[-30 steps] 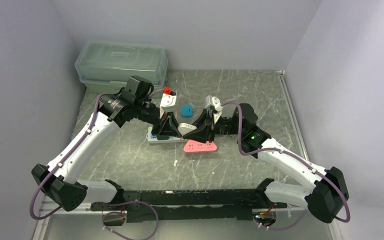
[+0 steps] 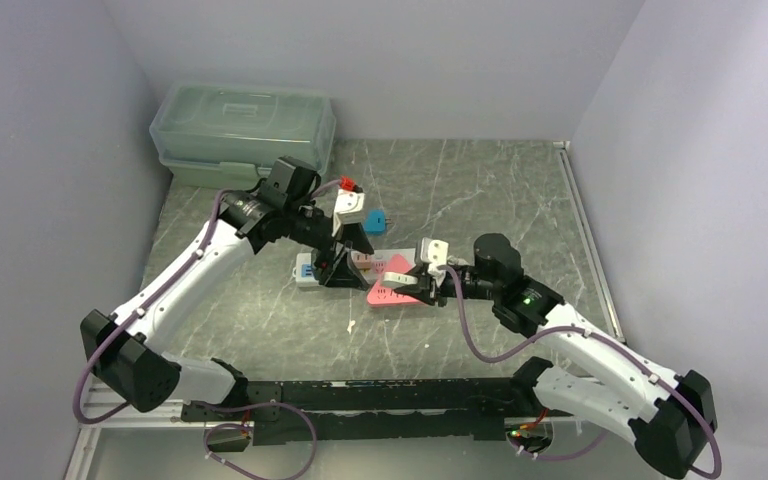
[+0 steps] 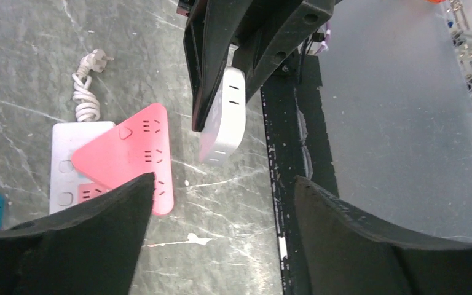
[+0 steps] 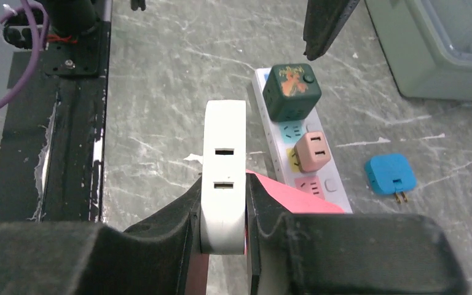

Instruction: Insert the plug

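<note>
A white plug [image 4: 224,172] is clamped in my right gripper [image 2: 410,285], over the pink triangular strip [image 3: 120,153]. My left gripper [image 2: 358,262] is open beside it to the left, with nothing between its fingers. Below lies a white power strip [image 4: 338,196] with coloured sockets, holding a dark green cube [image 4: 292,98] and a small pink plug [image 4: 311,153]. A blue plug [image 4: 388,173] lies loose on the counter behind the strip.
A green lidded box [image 2: 240,125] stands at the back left. A coiled white cable [image 3: 86,98] lies near the strips. The counter is clear at back right and front.
My grippers have separated: the right moved right and down with the white plug, while the left moved slightly right and down and now holds nothing.
</note>
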